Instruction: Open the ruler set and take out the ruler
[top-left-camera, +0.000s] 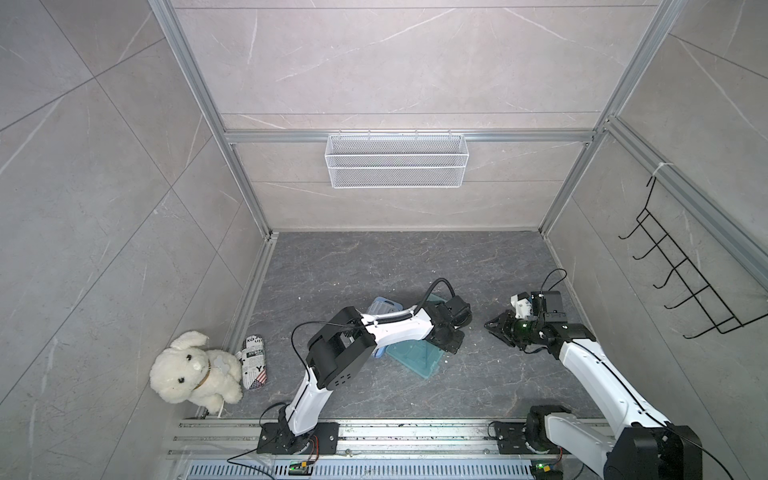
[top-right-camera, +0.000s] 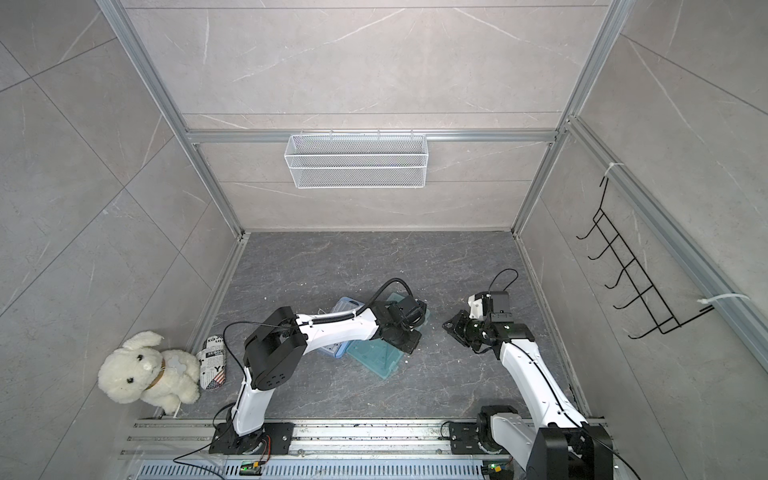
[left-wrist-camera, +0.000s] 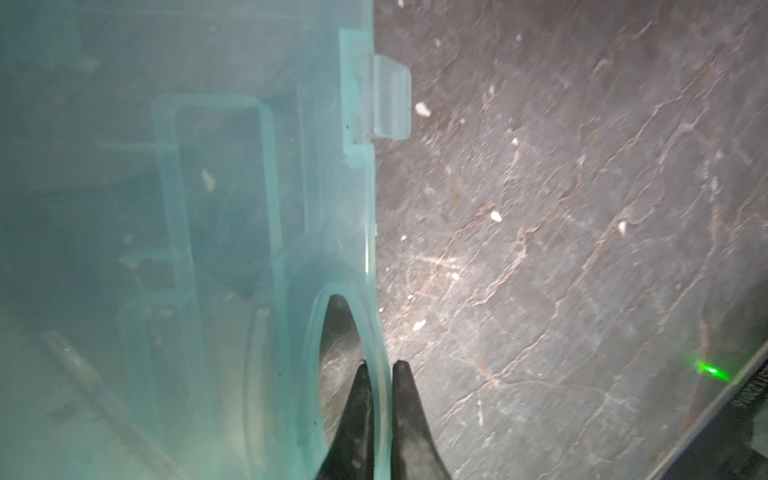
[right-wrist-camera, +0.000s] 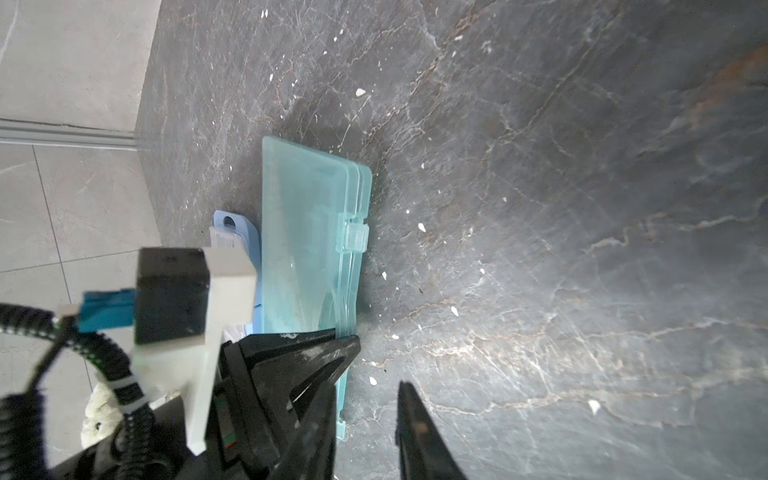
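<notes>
A translucent teal ruler set case (top-left-camera: 417, 359) lies closed on the grey floor, partly covered by my left arm. In the left wrist view its latch (left-wrist-camera: 392, 97) sits on the edge beyond the looped handle (left-wrist-camera: 310, 384). My left gripper is shut on that thin handle, one finger through its opening and the other outside. My right gripper stands apart to the right of the case, its fingers spread with bare floor between them. The right wrist view shows the latch (right-wrist-camera: 355, 237) on the near edge. No separate ruler can be made out through the cloudy plastic.
A light blue case (top-left-camera: 384, 305) lies to the left of the teal one, partly under my left arm. Far to the left are a white plush toy (top-left-camera: 192, 373) and a patterned pouch (top-left-camera: 253, 362). Floor is free between the teal case and my right gripper.
</notes>
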